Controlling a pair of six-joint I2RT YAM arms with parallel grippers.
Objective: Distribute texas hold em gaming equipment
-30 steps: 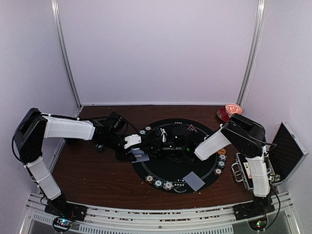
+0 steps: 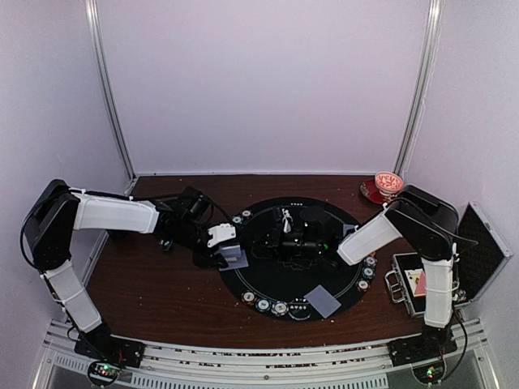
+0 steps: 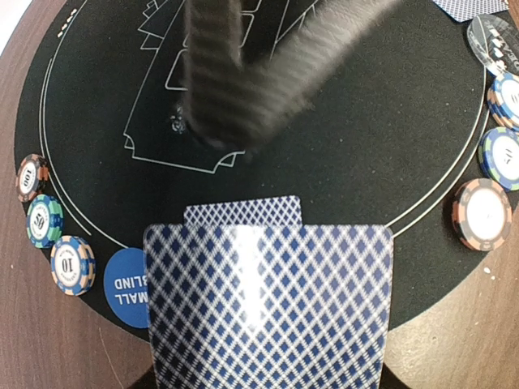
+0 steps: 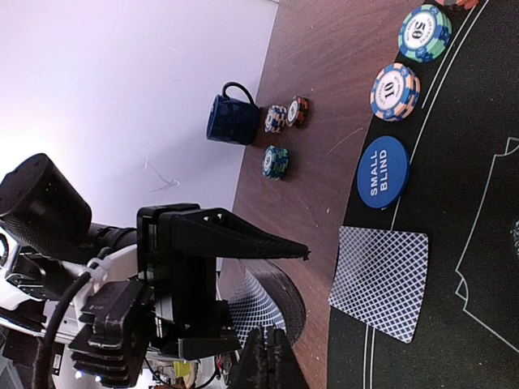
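Observation:
My left gripper (image 2: 224,256) is shut on a deck of blue-checked cards (image 3: 268,308), held over the left edge of the round black mat (image 2: 272,285). Just beyond the deck, a card (image 4: 381,279) lies face down on the mat beside the blue small blind disc (image 4: 383,172). My right gripper is shut with nothing visible between its fingers; it is to the right of the deck and apart from it. Other face-down cards lie at the mat's front right (image 2: 323,301) and, partly covered by the right arm, at its right side (image 2: 349,229).
Stacks of poker chips (image 2: 280,308) stand along the mat's rim. At the right is an open metal case (image 2: 412,284), and a red-and-white bowl (image 2: 388,182) sits at the back right. A dark mug (image 4: 233,116) stands near the left wall.
My right gripper closed its fingers at the deck in my left gripper but didn't catch a card. The right arm has shifted to the right, drawing its gripper away from the deck. The left arm and its deck have stayed in place.

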